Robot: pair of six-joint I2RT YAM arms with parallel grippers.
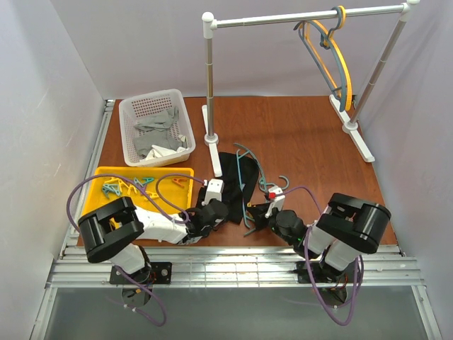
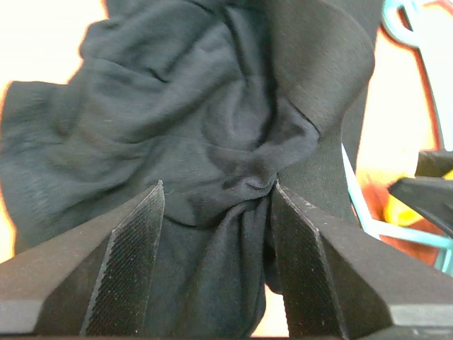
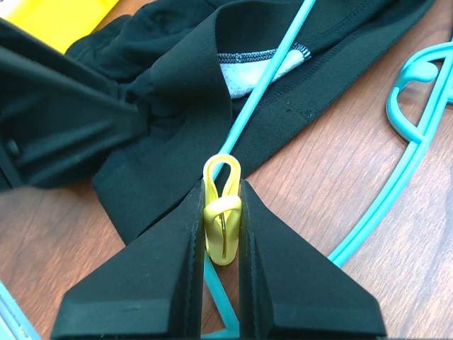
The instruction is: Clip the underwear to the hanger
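Observation:
Black underwear point(image 1: 233, 170) lies bunched at the front middle, with a light blue hanger point(image 3: 386, 205) on and beside it. In the right wrist view my right gripper is shut on a yellow clip point(image 3: 221, 170) over the hanger's bar. My left gripper has its fingers apart at the bunched dark cloth in the left wrist view; whether cloth is held between them is unclear.
A yellow tray point(image 1: 99, 188) of clips lies at the left, a white basket point(image 1: 126, 124) of clothes behind it. A rail point(image 1: 269, 19) with hangers stands over the back. The right of the table is clear.

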